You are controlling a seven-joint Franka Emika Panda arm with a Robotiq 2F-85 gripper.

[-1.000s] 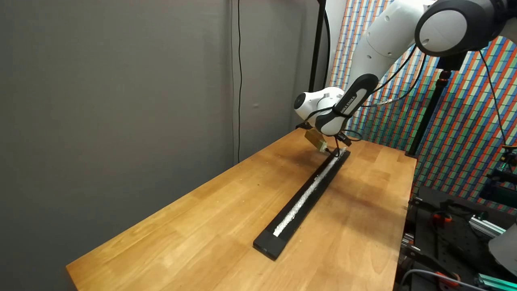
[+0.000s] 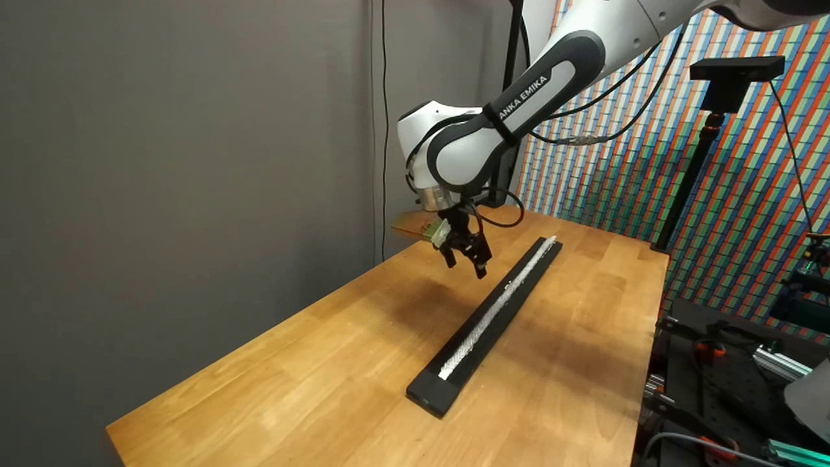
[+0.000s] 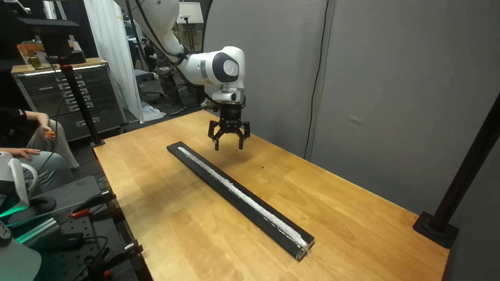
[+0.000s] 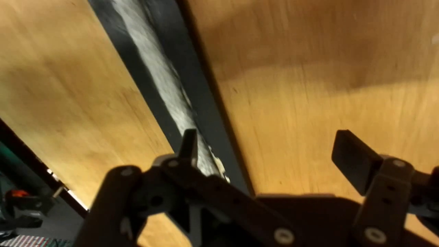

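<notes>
A long black channel (image 2: pixel 476 311) lies diagonally on the wooden table, with a white braided rope (image 3: pixel 241 193) lying along its groove. Near one end in the second exterior view, a few loose strands (image 3: pixel 307 250) stick out past the channel. My gripper (image 3: pixel 229 146) hangs above the table on the wall side of the channel, open, with nothing between its fingers. In the wrist view, one fingertip (image 4: pixel 188 144) overlaps the rope in the picture, while the other finger (image 4: pixel 354 161) is over bare wood.
The table (image 2: pixel 327 366) is otherwise clear, with wide free room on both sides of the channel. A grey wall (image 3: pixel 398 117) runs along one long edge. A black post (image 3: pixel 443 220) stands at a table corner; a person (image 3: pixel 47 159) sits beyond the opposite side.
The arm has risen from low at the channel's far end and swung toward the wall, leaving the gripper in the air. Rope and channel look unmoved.
</notes>
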